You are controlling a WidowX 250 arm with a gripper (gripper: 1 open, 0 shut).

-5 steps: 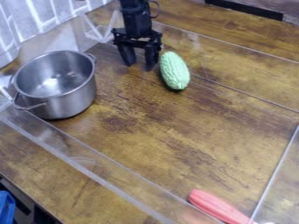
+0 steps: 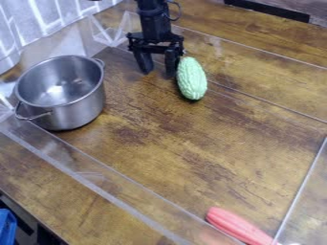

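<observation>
My black gripper [image 2: 159, 59] hangs low at the top centre of the camera view, just left of a pale green ribbed vegetable [image 2: 190, 78] lying on the wooden table. Whether its fingers are open or shut is hard to make out, and I cannot tell if it touches the vegetable. A steel pot [image 2: 60, 92] with side handles stands on the left; its visible inside looks empty. A pink-red elongated object [image 2: 238, 225] lies at the bottom right, partly cut off by the frame.
Clear strips or panels edge the wooden table [image 2: 192, 153], with a whitish wall at the upper left and a blue object [image 2: 7, 228] at the bottom left corner. The middle and right of the table are otherwise clear.
</observation>
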